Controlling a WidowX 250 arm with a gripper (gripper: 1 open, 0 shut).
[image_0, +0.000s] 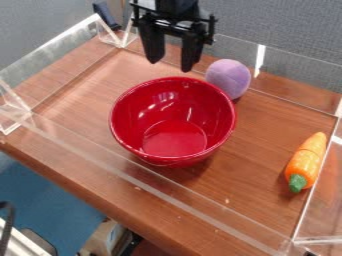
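Note:
The black gripper (171, 50) hangs at the top centre, fingers apart and pointing down, with nothing visible between them. Below it, a red bowl (173, 135) stands upright and empty on the wooden table. A purple ball-like object (229, 77) lies behind the bowl to the right. An orange carrot (305, 160) with a green tip lies at the right side of the table.
Clear plastic walls border the wooden table (67, 120). Free wood shows to the left of the bowl and between the bowl and the carrot. A grey wall stands behind.

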